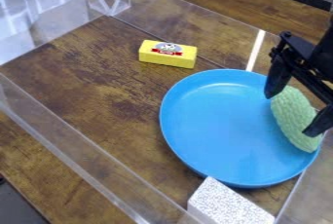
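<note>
My black gripper [297,96] stands open at the right edge of the camera view, its fingers over a green textured oblong object [301,134] that lies on the right part of a blue plate [212,130]. One finger hangs near the object's upper left, the other reaches down at its right. Whether they touch it I cannot tell.
A yellow box [168,57] lies on the wooden surface [72,77] above the plate. A speckled white block [229,205] sits below the plate. Clear plastic walls border the area. The wood to the left is bare.
</note>
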